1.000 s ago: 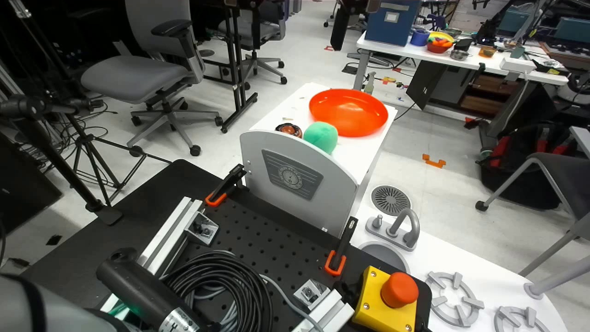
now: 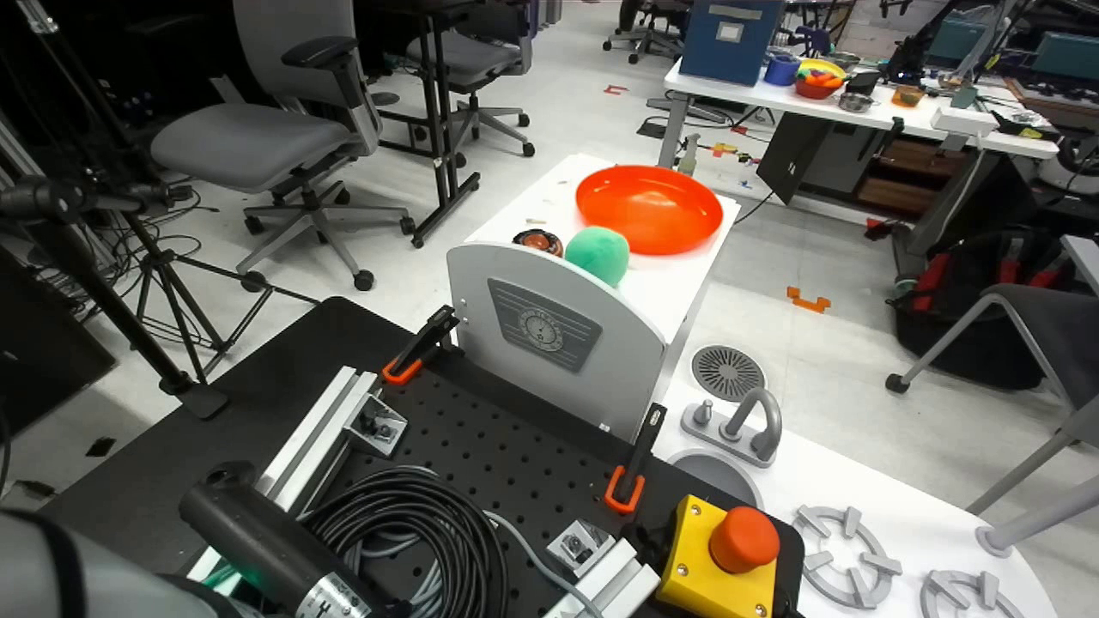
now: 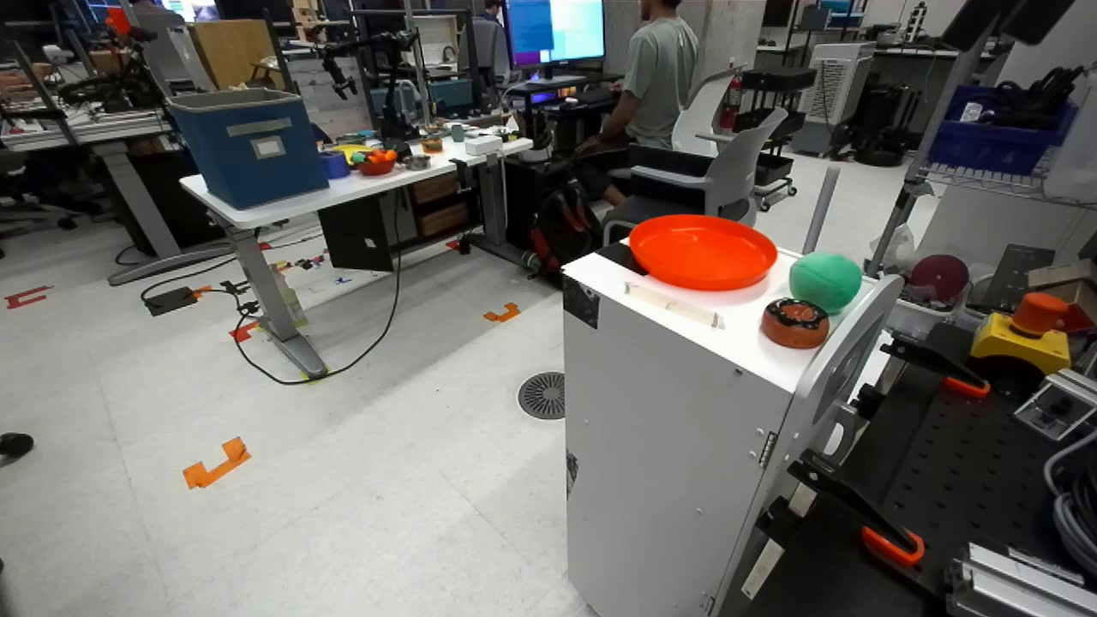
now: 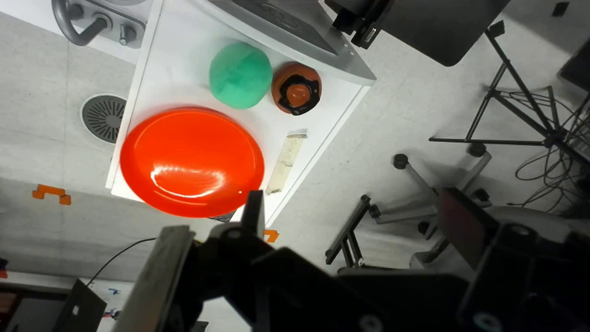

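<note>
An orange-red plate (image 4: pixel 191 160) lies on the white cabinet top, close to its far end. Beside it, near the grey backboard, rests a round green plush (image 4: pixel 240 75). A brown, squat round item with a black pattern (image 4: pixel 297 88) sits next to the plush. Along the bottom of the wrist view my gripper stands open, its fingers (image 4: pixel 253 213) wide apart and nothing between them. It hangs above and away from all three items. Exterior view 1 does not show the gripper.
A grey upright backboard (image 2: pixel 556 319) borders the cabinet top on one side. A strip of tape (image 4: pixel 286 161) is stuck to the white surface. A toy faucet (image 2: pixel 757 422) stands on the adjoining counter. Clamps and a yellow emergency-stop box (image 2: pixel 721 556) occupy the black table.
In exterior view 1, the dark gripper parts that hung at the top edge are gone from the picture. The plate, plush and brown item have stayed in place.
</note>
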